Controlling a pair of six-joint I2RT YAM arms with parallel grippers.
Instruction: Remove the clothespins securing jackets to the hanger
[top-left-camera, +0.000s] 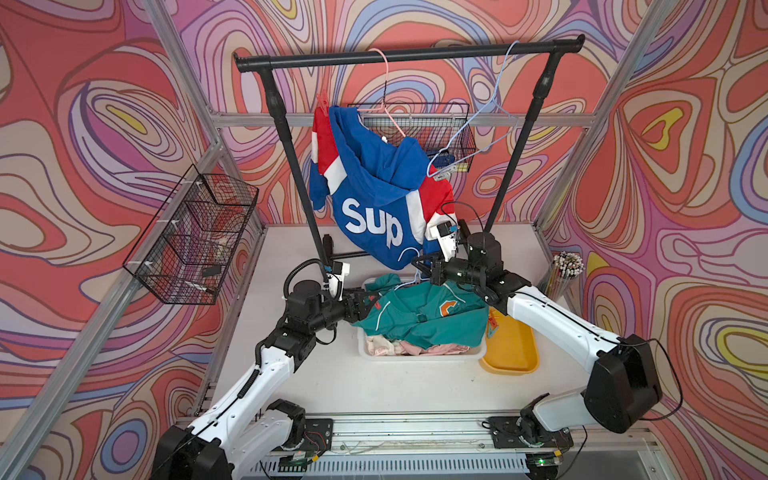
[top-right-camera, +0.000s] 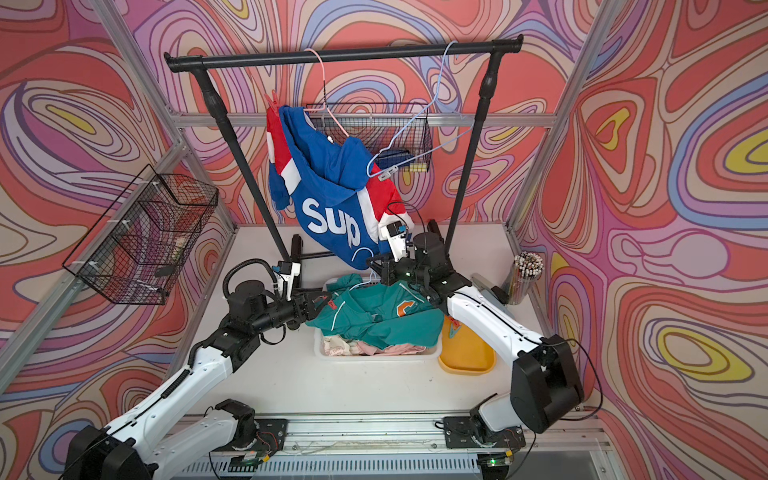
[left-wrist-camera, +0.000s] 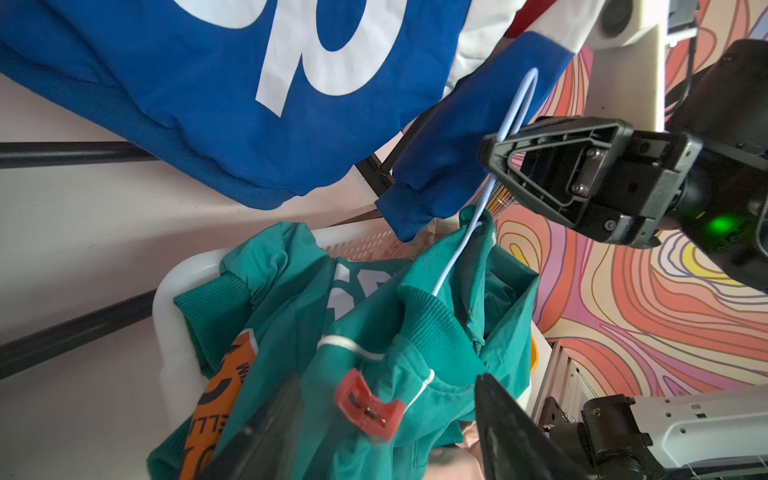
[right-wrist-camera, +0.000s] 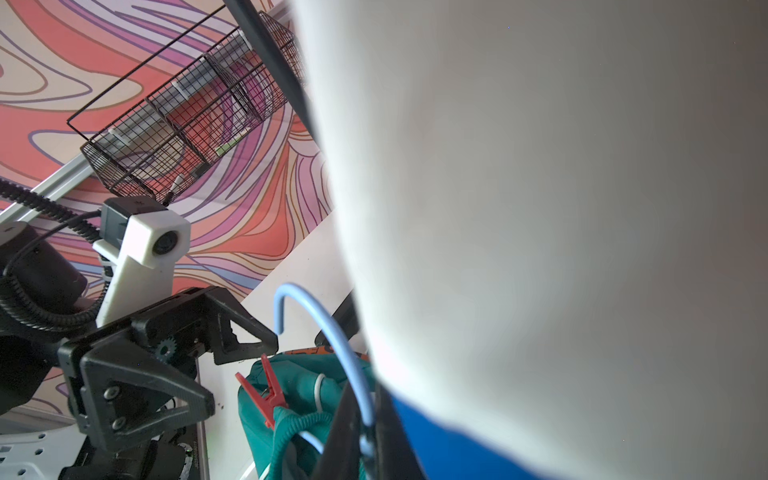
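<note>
A teal jacket on a light blue hanger spreads over a white bin of clothes. My right gripper is shut on the hanger just below its hook, which rises above the fingers. At the jacket's collar end a red clothespin grips the fabric. My left gripper stands open facing that clothespin, its fingers to either side in the left wrist view. Nothing is held in it, and the clothespin still lies slightly beyond the tips. Whether a second clothespin is on the jacket's far side is hidden.
A blue, red and white jacket hangs from the black rack bar behind, close to my right gripper. An empty blue hanger hangs to its right. A yellow tray sits right of the white bin. The front table is clear.
</note>
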